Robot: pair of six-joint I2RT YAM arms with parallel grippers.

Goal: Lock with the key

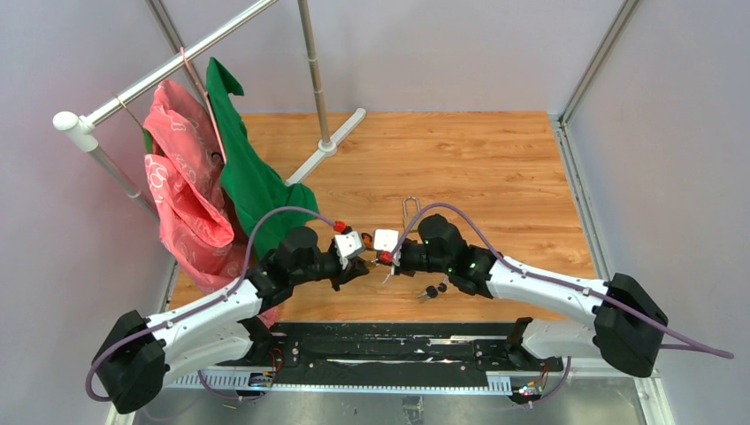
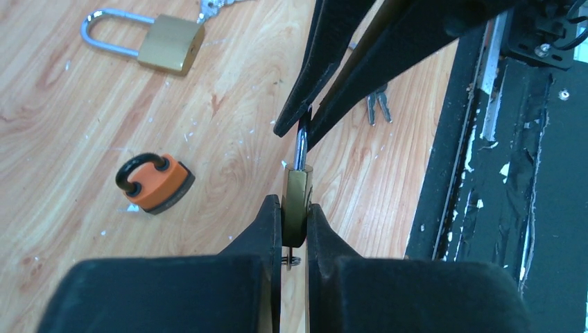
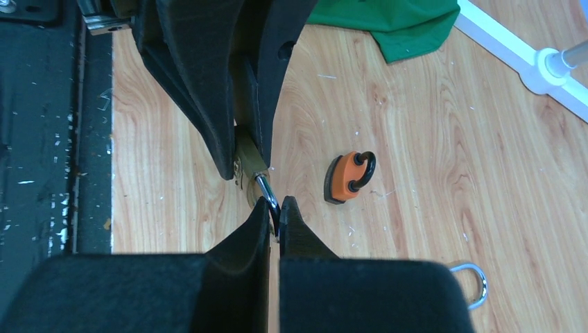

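Observation:
A narrow brass padlock [image 2: 294, 205] is pinched by my left gripper, which is shut on its body. From that body a shiny steel shackle [image 2: 301, 142] runs up between the fingertips of my right gripper. In the right wrist view the shackle [image 3: 267, 193] enters the narrow slit between my right fingers, which are closed together around it. A small metal piece with a ring [image 2: 291, 261], perhaps a key, shows at the body's lower end. Whether it sits in the keyhole cannot be made out.
On the wooden table lie an orange padlock [image 2: 161, 184], a larger brass padlock [image 2: 170, 45] with keys [image 2: 213, 8] beside it, and another pair of keys [image 2: 378, 107]. Garments [image 1: 190, 177] hang from a rack at the left. The table's back right is clear.

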